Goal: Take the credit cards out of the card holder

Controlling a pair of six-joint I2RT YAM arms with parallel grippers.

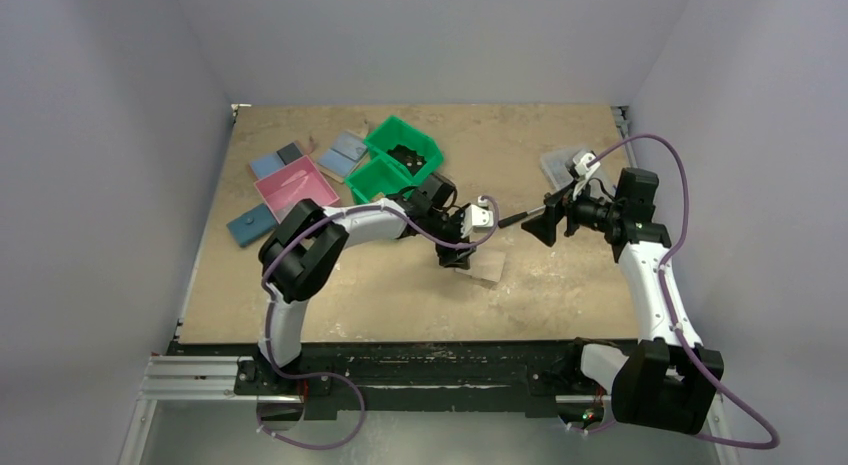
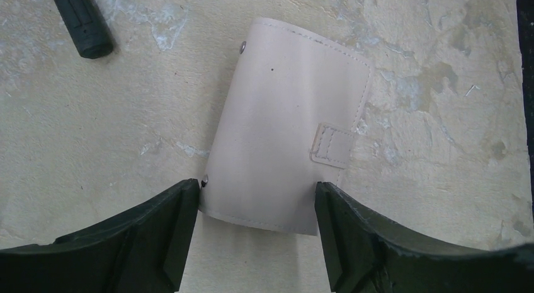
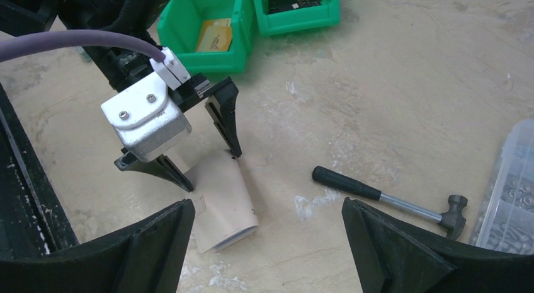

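Note:
A pale beige leather card holder (image 2: 272, 123) (image 3: 221, 211) with stitched edges and a small tab lies flat on the table, closed; no cards are visible. My left gripper is at one end of it, fingertips touching or very near its edges, part open around that end. In the right wrist view the left gripper is low over the holder. My right gripper (image 1: 544, 217) stands open to the right, above the table, with nothing between its fingers.
A hammer (image 3: 346, 183) lies between the grippers, near a clear container (image 3: 507, 198). Green bins (image 1: 385, 155), a pink bin (image 1: 293, 188) and flat blue pieces (image 1: 251, 224) stand at the back left. The front middle is mostly clear.

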